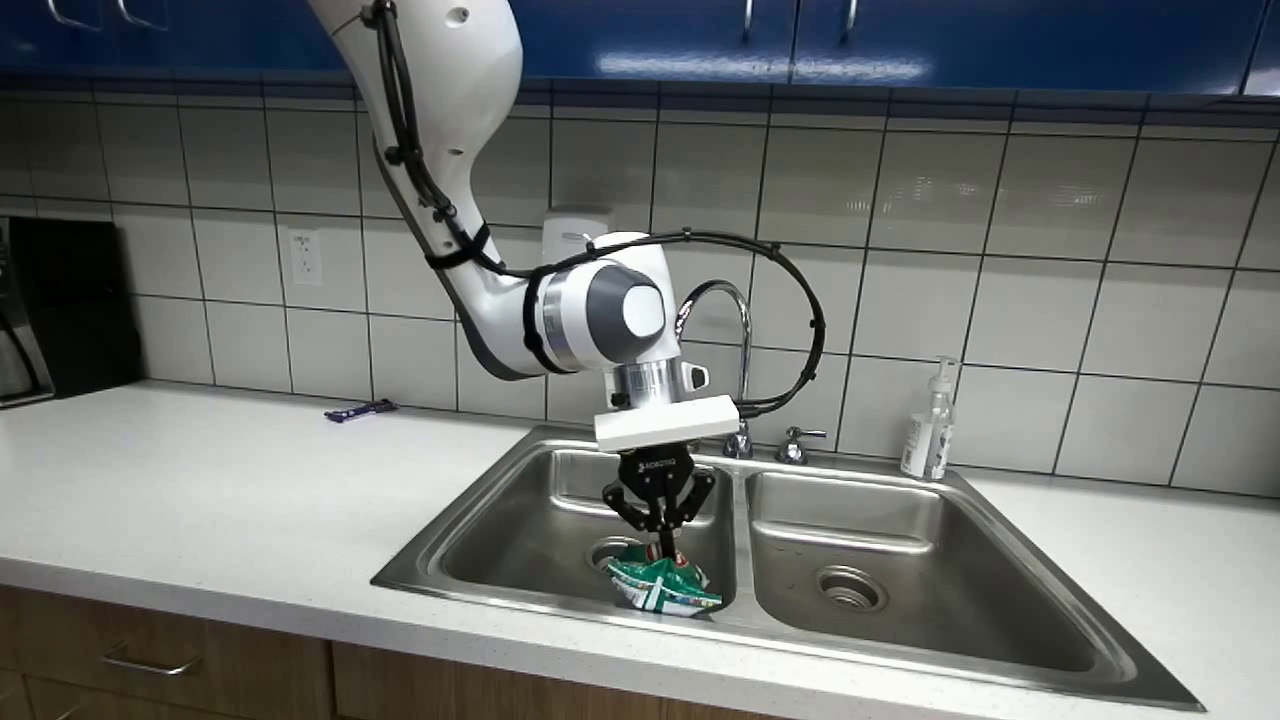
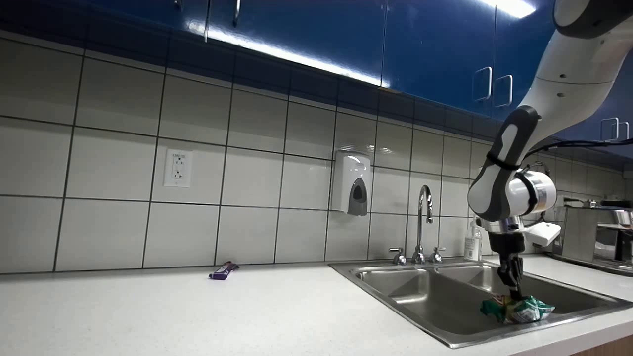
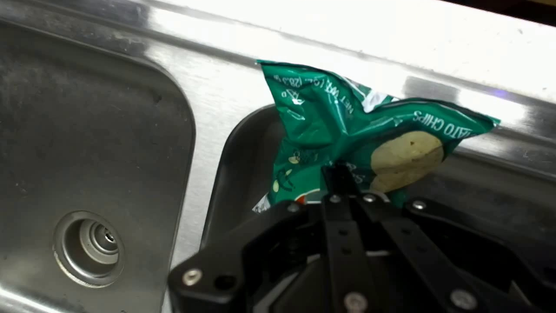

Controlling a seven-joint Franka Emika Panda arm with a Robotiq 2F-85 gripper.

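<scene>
A crumpled green potato chip bag [image 1: 662,590] is in the front right part of the sink's left basin [image 1: 504,540]. My gripper [image 1: 667,550] points straight down into that basin, its fingers shut on the bag's upper part. Seen from the wrist, the fingers [image 3: 341,180] pinch a gathered fold, and the green bag [image 3: 323,125] spreads out from them, one corner lying over the sink's front rim in that view. The second exterior view also has the bag [image 2: 522,309] directly under the gripper [image 2: 515,293]. Whether its underside rests on the basin floor is hidden.
The right basin [image 1: 936,576] is empty, and a divider [image 1: 741,540] separates the two. Behind the sink stand a tall faucet [image 1: 746,348] and a soap bottle [image 1: 930,426]. A purple wrapper [image 1: 360,410] lies on the left counter [image 1: 240,480], with a black appliance at its far left end.
</scene>
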